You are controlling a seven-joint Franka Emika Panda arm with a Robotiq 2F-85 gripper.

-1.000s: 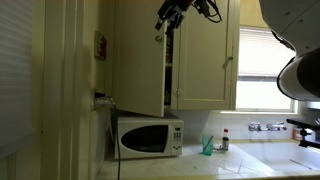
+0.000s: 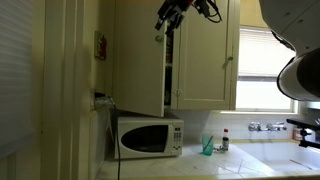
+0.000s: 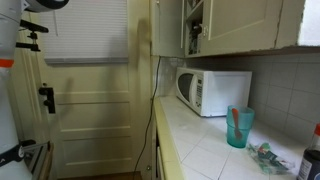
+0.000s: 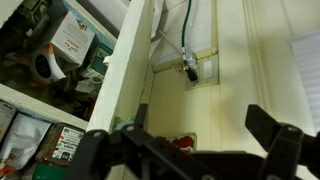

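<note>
My gripper [image 2: 160, 25] is up near the top of the open cabinet door [image 2: 138, 62] in exterior view 1. Two dark fingers [image 4: 105, 150] [image 4: 265, 125] stand well apart in the wrist view, so it is open, with nothing gripped between them. Across the wrist view slants the cabinet door's edge [image 4: 125, 75]. To its left, packets and jars [image 4: 65, 145] show on the shelves inside the cabinet.
A white microwave [image 2: 150, 138] sits on the counter below the door. Further along stand a teal cup [image 3: 239, 125] with something in it and a dark bottle [image 2: 225, 139]. A sink [image 2: 275, 152] lies at the right. Counter space in front of the microwave is bare.
</note>
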